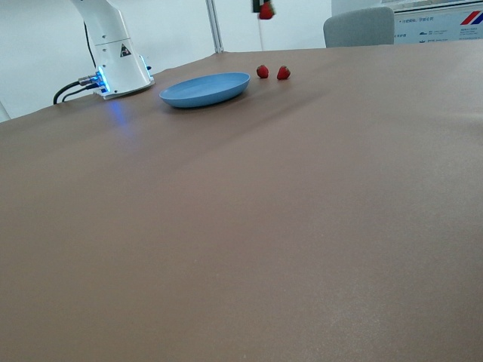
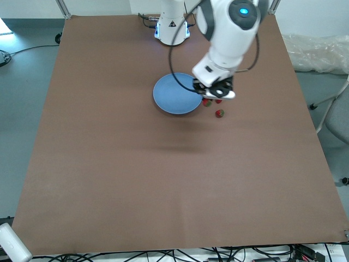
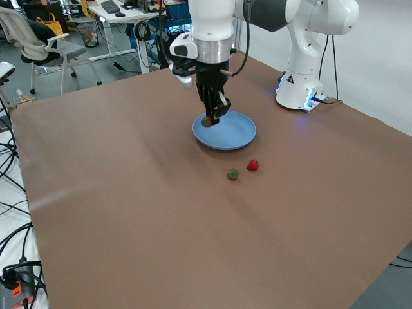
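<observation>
My gripper (image 3: pixel 211 114) hangs above the table just right of the blue plate (image 2: pixel 173 94), shut on a strawberry (image 1: pixel 266 10) that shows at its tip in the top and right views. The plate (image 1: pixel 202 89) is empty as far as it shows. Two more strawberries lie on the table beside the plate: one red strawberry (image 3: pixel 253 165) and another with its green top up (image 3: pixel 233 174). In the left view the gripper is mostly hidden under the white arm.
The brown table (image 2: pixel 180 180) is clear across its front and middle. A white arm base (image 2: pixel 172 30) with cables stands at the back. A grey chair (image 2: pixel 335 112) is beyond the table edge, and cables (image 3: pixel 19 238) run along one side.
</observation>
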